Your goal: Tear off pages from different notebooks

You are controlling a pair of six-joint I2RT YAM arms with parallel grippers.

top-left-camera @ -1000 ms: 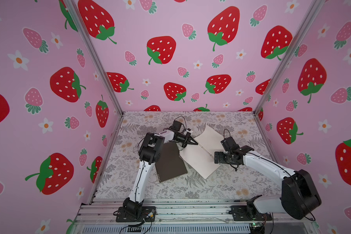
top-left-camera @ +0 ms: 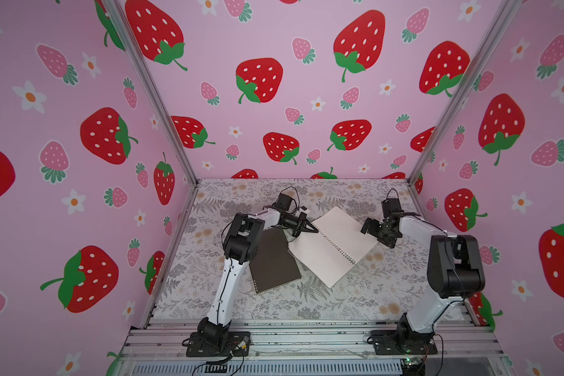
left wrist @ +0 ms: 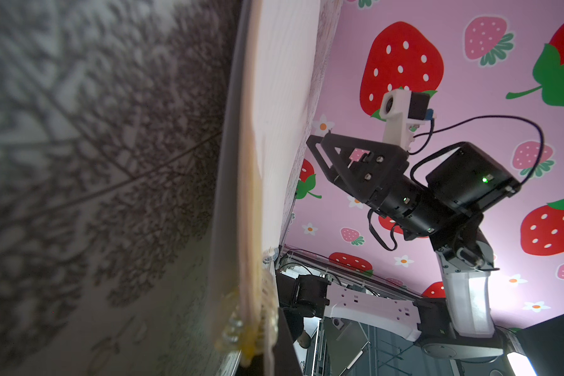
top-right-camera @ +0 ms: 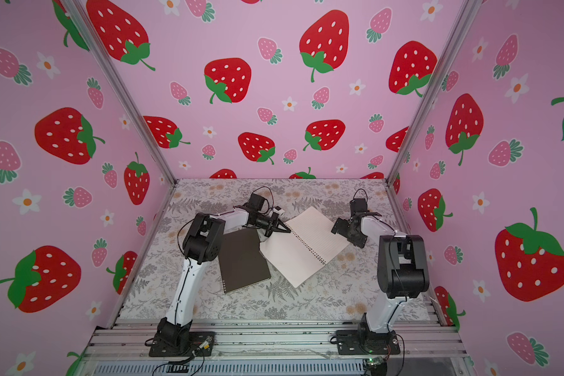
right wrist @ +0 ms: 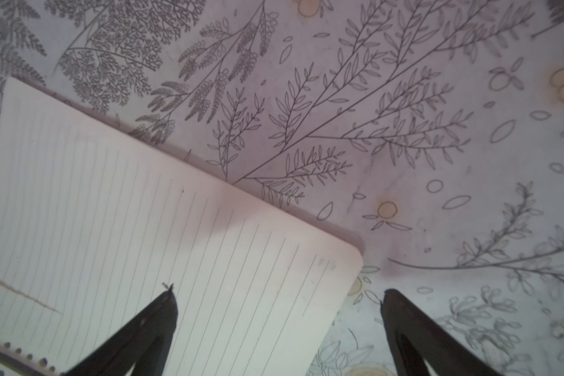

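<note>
An open spiral notebook (top-left-camera: 322, 260) with cream pages lies mid-table. My left gripper (top-left-camera: 313, 230) is shut at the upper end of its spiral; in the left wrist view its fingertips are hard to see against the page edge. My right gripper (top-left-camera: 371, 228) is open above the notebook's right page (right wrist: 219, 263), near its outer edge and corner, with nothing between its fingers. That lined page lies down on the table. A dark-covered notebook (top-left-camera: 274, 269) lies closed to the left, partly under the left arm.
The patterned table (top-left-camera: 194, 288) is clear along the back, at the far left and at the front right. Pink walls and aluminium rails border the workspace.
My right gripper has moved back and to the right, away from the spiral. The notebook's far right page corner lies lower than a second ago. The left arm is still.
</note>
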